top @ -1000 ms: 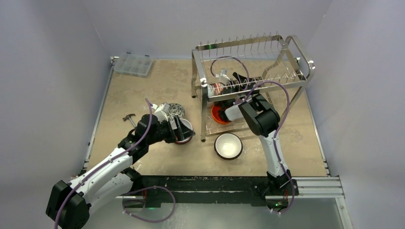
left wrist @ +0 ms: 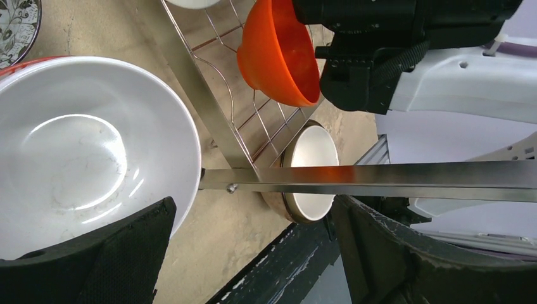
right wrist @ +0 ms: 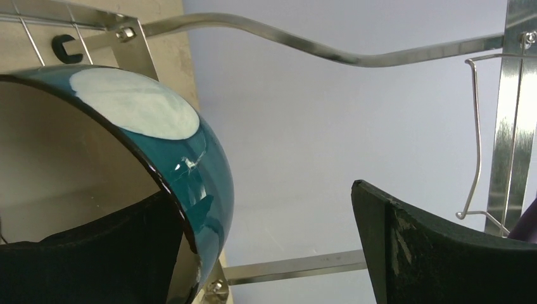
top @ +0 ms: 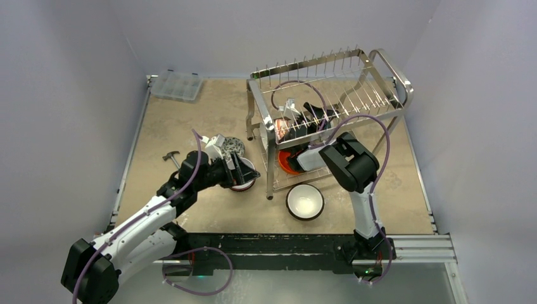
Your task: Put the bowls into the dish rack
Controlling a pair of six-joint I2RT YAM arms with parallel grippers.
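Note:
A steel two-tier rack (top: 266, 95) holds an orange bowl (left wrist: 272, 50) on its lower shelf. My right gripper is open inside the rack, one finger over the rim of a teal bowl with a white patch (right wrist: 206, 164). My left gripper stands open above a white bowl (left wrist: 82, 158) on the table, left of the rack. A patterned dish (top: 233, 147) lies behind that bowl. Another white bowl with a dark rim (top: 305, 201) sits in front of the rack.
A hammer (top: 170, 155) lies at the left. A clear compartment box (top: 177, 85) is at the back left. The table's left back area (top: 158, 120) is mostly clear.
The rack has shifted slightly leftward and toward the front. The right arm has moved a little toward the front and right, and the front white bowl slightly forward. The left arm is unchanged.

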